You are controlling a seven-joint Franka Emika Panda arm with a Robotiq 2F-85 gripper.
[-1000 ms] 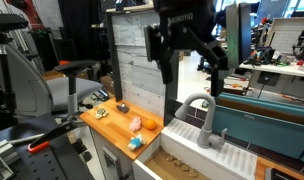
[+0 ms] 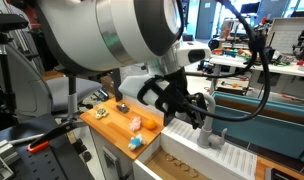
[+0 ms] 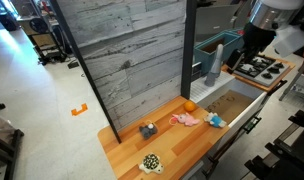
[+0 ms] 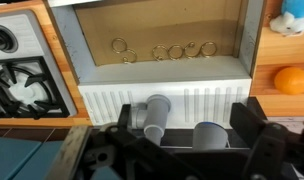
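A grey curved faucet (image 2: 215,128) stands upright on the white ledge behind a white-walled basin. My gripper is low over it, its dark fingers (image 4: 254,128) spread wide. From above in the wrist view, the faucet body (image 4: 156,118) and the round grey spout end (image 4: 210,135) lie between the two fingers. No contact with either finger is clear. In exterior view 1 my gripper (image 2: 195,112) hides the upper part of the faucet. Exterior view 2 shows the grey faucet (image 3: 214,66) beside the dark gripper.
Several rings (image 4: 175,53) lie on the basin's wooden floor (image 4: 157,30). An orange (image 4: 291,80) and a blue-and-white toy (image 4: 291,22) rest on the wooden counter (image 3: 170,138). A stove (image 4: 30,78) adjoins the basin's other side. A teal trough (image 2: 257,130) runs behind the faucet.
My arm has come down toward the faucet. Its gripper, earlier higher with the whole faucet visible below, now overlaps the faucet's top. The faucet and counter objects look unmoved.
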